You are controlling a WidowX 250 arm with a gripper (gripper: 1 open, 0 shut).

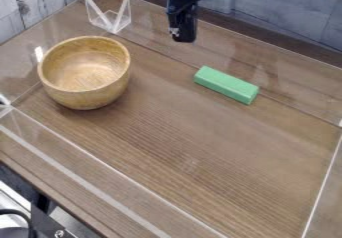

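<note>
My dark gripper (183,32) hangs at the top centre of the camera view, shut, with nothing visible between its fingers. Below it to the right, a green bar-shaped block (226,85) lies on the wooden table (201,167). A round tan bowl (84,72) sits at the left, apart from the gripper.
A clear plastic object (107,13) stands at the back left. The table's left edge has cables and a white object beside it. The front and right of the table are clear.
</note>
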